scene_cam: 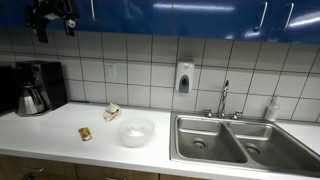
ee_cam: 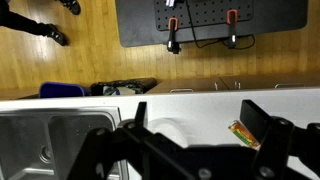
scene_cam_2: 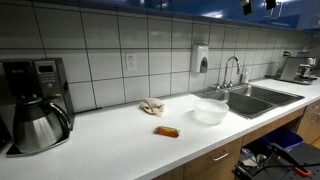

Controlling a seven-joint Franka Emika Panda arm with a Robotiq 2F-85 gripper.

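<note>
High at the left of exterior view 1, my gripper (scene_cam: 56,32) hangs well above the counter. In the wrist view its two dark fingers (ee_cam: 251,118) stand wide apart, so the gripper is open, with nothing held between them. A translucent white bowl (scene_cam: 136,132) rests on the counter left of the sink; the gripper partly covers the bowl (ee_cam: 168,127) in the wrist view. A small orange-red packet (scene_cam: 85,134) lies on the counter, clear of the bowl. Behind them, near the wall, sits a crumpled beige cloth (scene_cam: 112,112).
A double steel sink (scene_cam: 240,141) with a faucet (scene_cam: 222,102) is right of the bowl. A coffee maker (scene_cam_2: 39,102) stands at the counter's left end. Blue cabinets (scene_cam: 140,17) hang above. Bare counter (scene_cam_2: 105,145) lies between coffee maker and packet.
</note>
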